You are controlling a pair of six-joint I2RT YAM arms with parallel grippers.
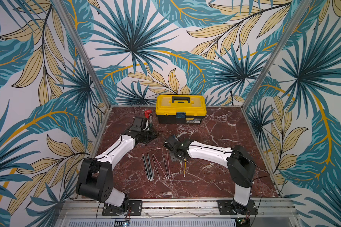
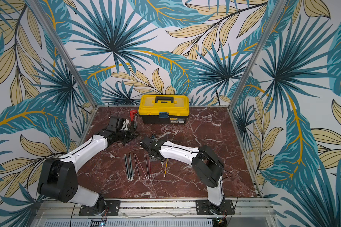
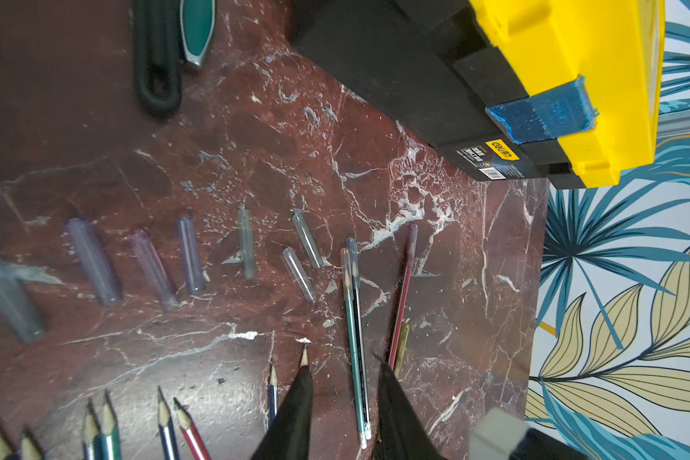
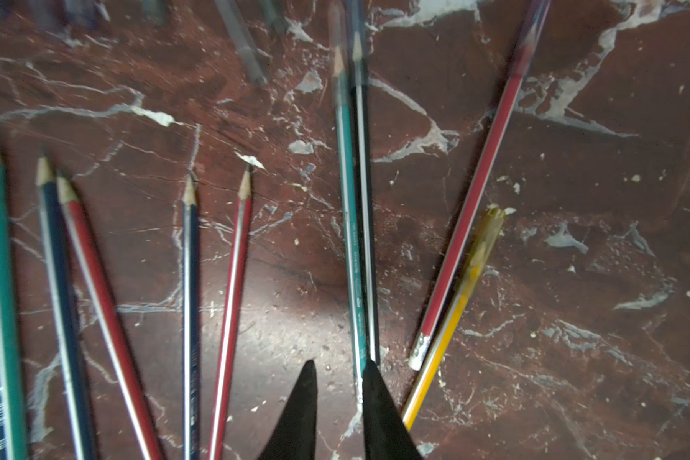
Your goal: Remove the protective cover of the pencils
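Observation:
Pencils lie in a spread row: bare-tipped ones such as a red pencil (image 4: 233, 306), and capped ones, a teal pencil (image 4: 350, 253) beside a black one, plus a red pencil (image 4: 475, 184). A yellow pencil (image 4: 456, 314) lies near them. Loose clear caps (image 3: 303, 236) lie beyond the tips. My left gripper hangs back left above the caps, part open with nothing visible between its fingers. My right gripper is over the capped pencils, shut; I see nothing held in it.
A yellow-lidded toolbox (image 1: 180, 107) stands at the back, with red pliers or a similar tool (image 2: 133, 115) to its left. The right side of the table is clear.

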